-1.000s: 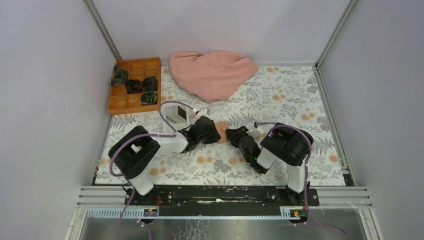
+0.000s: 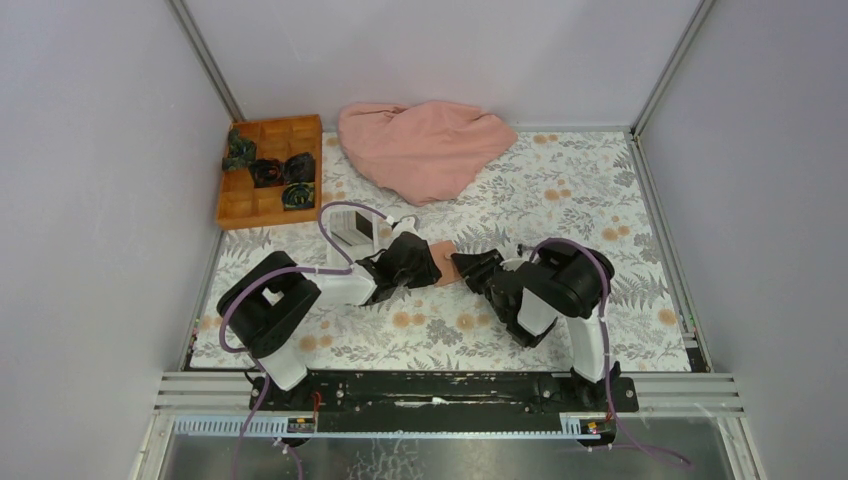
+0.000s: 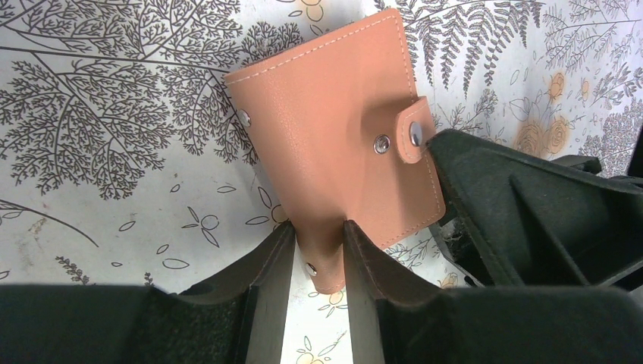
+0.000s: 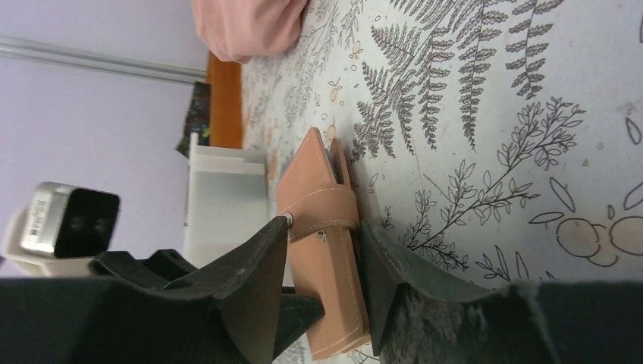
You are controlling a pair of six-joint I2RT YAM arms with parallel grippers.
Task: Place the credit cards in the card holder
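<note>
The tan card holder point(image 3: 341, 114) is on the patterned table between both arms, closed over like a book. Its strap point(image 3: 412, 135) wraps over one edge, with the two snap halves apart. My left gripper is shut on the spine end of the holder. At the strap side, the fingers of my right gripper stand on either side of the holder's edge; how firmly they press on it cannot be told. A white rack point(image 2: 352, 230) beside the left arm has a dark-faced stack in it, probably the cards.
A wooden tray point(image 2: 232, 205) with dark bundles stands at the back left. Pink cloth point(image 2: 425, 150) lies at the back middle. The table is free at the right and back right. Both grippers are very close together at the holder.
The right arm has shifted slightly, its wrist turning a little and its elbow moving left. The left arm and the holder look nearly unmoved.
</note>
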